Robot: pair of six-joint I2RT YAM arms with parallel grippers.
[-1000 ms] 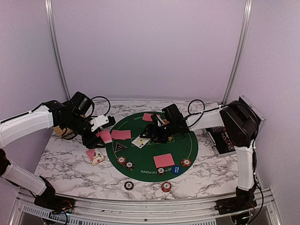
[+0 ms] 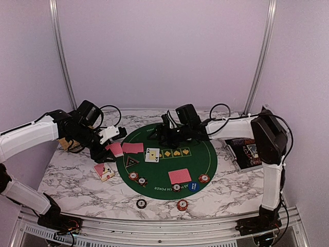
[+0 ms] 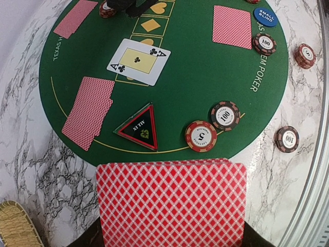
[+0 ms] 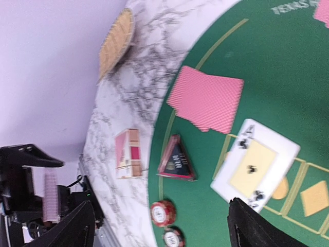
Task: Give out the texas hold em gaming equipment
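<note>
Red-backed cards [image 3: 172,203] are clamped in my left gripper [image 2: 109,149], beyond the left edge of the green poker mat [image 2: 154,180]. My right gripper is open above the mat, nothing between its fingers. An ace of clubs [image 3: 138,62] lies face up on the printed squares. Face-down cards [image 2: 133,147] rest at the mat's left, with others [image 2: 179,176] at the front. Beside the left ones is the triangular ALL IN marker [image 3: 141,128]. A 5 chip [image 3: 201,136] and a 100 chip [image 3: 224,116] sit by the mat's edge.
On the marble left of the mat stands a card box [image 2: 104,172]. A blue SMALL BLIND disc [image 3: 264,16] lies near the front cards. Loose chips [image 2: 141,204] sit on marble in front. An open case [image 2: 244,154] stands right, a wicker basket [image 3: 18,226] left.
The ace of clubs, tilted at the right gripper's fingers earlier, now lies flat and free on the mat. The right gripper has moved away from it. The left arm has stayed put.
</note>
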